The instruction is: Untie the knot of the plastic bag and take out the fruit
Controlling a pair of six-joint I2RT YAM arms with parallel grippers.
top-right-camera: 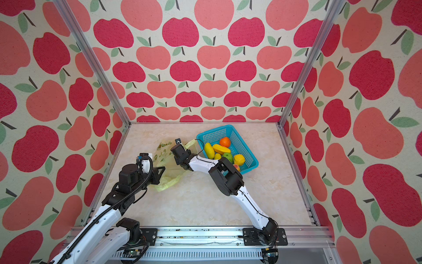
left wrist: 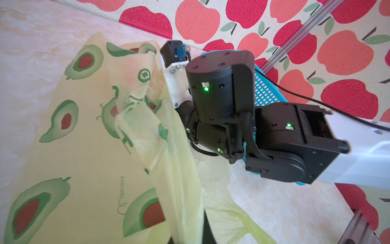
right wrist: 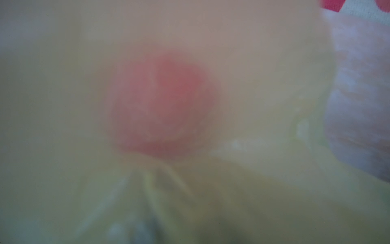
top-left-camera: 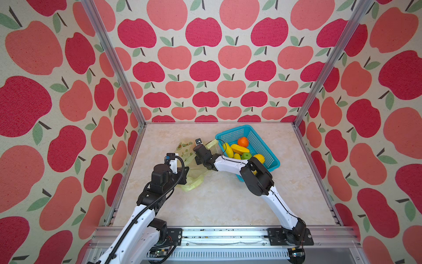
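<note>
The pale yellow avocado-print plastic bag (top-left-camera: 195, 180) lies open and crumpled at the middle-left of the table. My left gripper is at the bag's near side, with gathered film over its fingers at the bottom of the left wrist view; it is shut on that film, as far as shows. My right gripper (top-left-camera: 197, 160) reaches into the bag from the right, its fingers hidden. In the right wrist view a blurred red round thing (right wrist: 162, 101) shows behind the film.
A blue basket (top-left-camera: 268, 149) stands at the back right with bananas, an orange (top-left-camera: 242, 142), a green apple and other fruit. The front and right of the table are otherwise clear. The right arm crosses over the basket's near edge.
</note>
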